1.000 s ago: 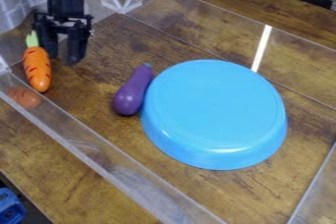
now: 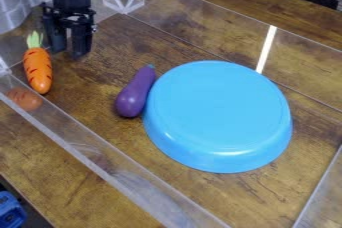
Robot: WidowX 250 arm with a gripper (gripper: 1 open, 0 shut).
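The black gripper (image 2: 68, 34) is at the upper left, low over the floor of a clear-walled box. It is dark and small, and it is open. Just below and left of it lies an orange carrot (image 2: 39, 70) with a pale green top. A purple eggplant (image 2: 134, 93) lies in the middle, and right of it is a large light blue upside-down round dish or plate (image 2: 218, 114).
Clear walls enclose the wooden floor (image 2: 160, 32), which is free above the eggplant and right of the dish. A blue object (image 2: 7, 210) shows at the bottom left corner, outside the wall.
The gripper has shifted very slightly upward and right. The carrot, eggplant and blue dish have not visibly moved.
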